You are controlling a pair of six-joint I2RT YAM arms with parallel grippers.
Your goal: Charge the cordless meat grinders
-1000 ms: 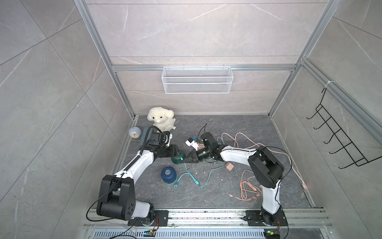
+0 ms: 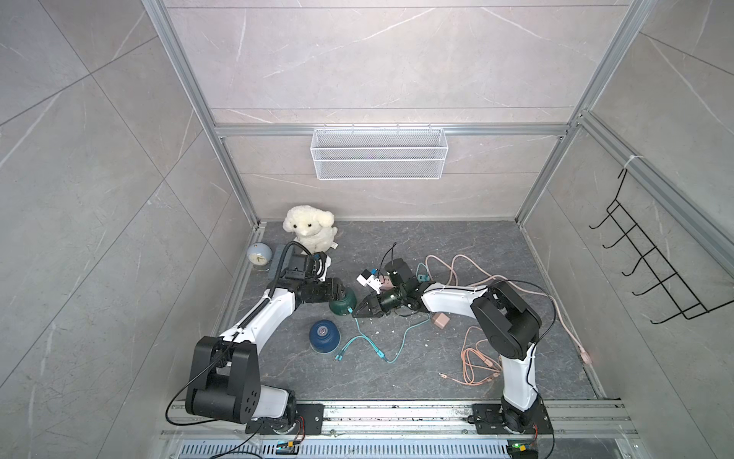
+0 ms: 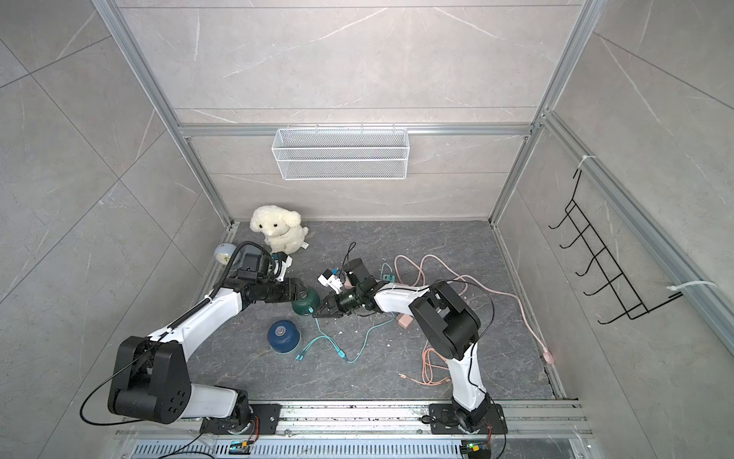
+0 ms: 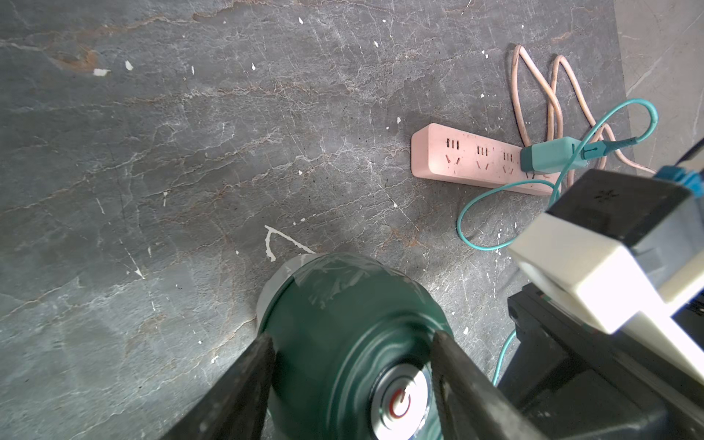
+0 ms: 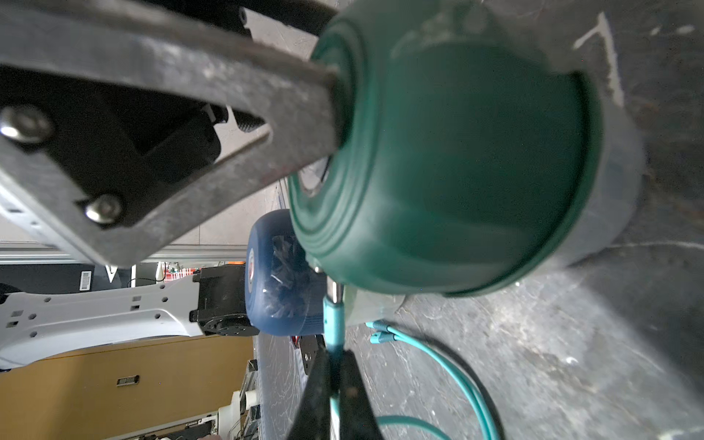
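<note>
The green meat grinder sits on the floor between my grippers; my left gripper has its fingers at either side of the top, partly open. My right gripper is shut on the teal cable, whose metal plug is at the green grinder's rim; whether it is inserted I cannot tell. A blue grinder stands in front. A teal adapter is plugged into the pink power strip.
The white plush dog and a light blue round object are at back left. A pink cube and coiled pink cable lie at right.
My right gripper and the cable end it holds have shifted very slightly by the green grinder. The left arm looks unchanged.
</note>
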